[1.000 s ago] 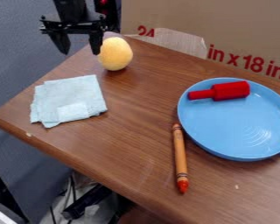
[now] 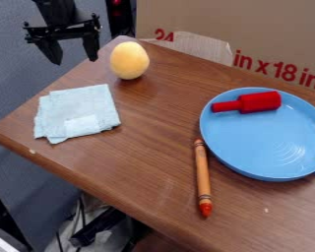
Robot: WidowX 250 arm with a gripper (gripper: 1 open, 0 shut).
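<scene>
The black gripper (image 2: 71, 47) hangs at the upper left, open, above and left of the yellow object (image 2: 130, 61), with nothing visible between its fingers. That yellow rounded object rests near the back of the wooden table. A folded pale cloth (image 2: 76, 114) lies on the left part of the table. A red rolling-pin-like object (image 2: 252, 102) lies in the blue plate (image 2: 259, 148) at the right, and an orange crayon-like stick (image 2: 203, 178) lies left of the plate, pointing front to back.
A cardboard box (image 2: 239, 34) stands along the back. The middle and front-left of the wooden table (image 2: 127, 172) are clear. The table's left edge drops to a grey area.
The gripper has shifted left, away from the yellow object, compared with about a second ago. The objects on the table look unchanged.
</scene>
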